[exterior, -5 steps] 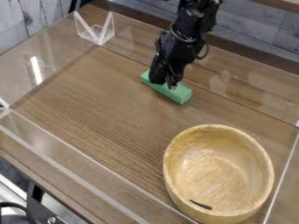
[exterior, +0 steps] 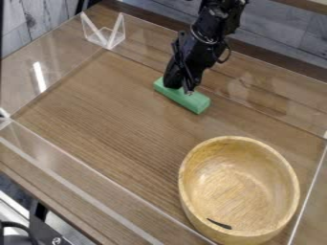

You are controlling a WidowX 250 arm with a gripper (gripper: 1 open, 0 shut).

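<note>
A green rectangular block [exterior: 188, 98] lies on the wooden surface in the upper middle of the view. My black gripper [exterior: 174, 78] is low over the block's upper-left end, partly covering it. Its fingers are dark and small, and whether anything is between them is hard to make out; it looks shut.
A large tan bowl [exterior: 240, 176] fills the lower right. A clear plastic V-shaped object [exterior: 103, 31] stands at the back left. The left and middle of the wooden surface [exterior: 102, 124] are clear, with raised edges along the back and left.
My gripper has shifted very slightly up and to the right. The green block has stayed almost where it was.
</note>
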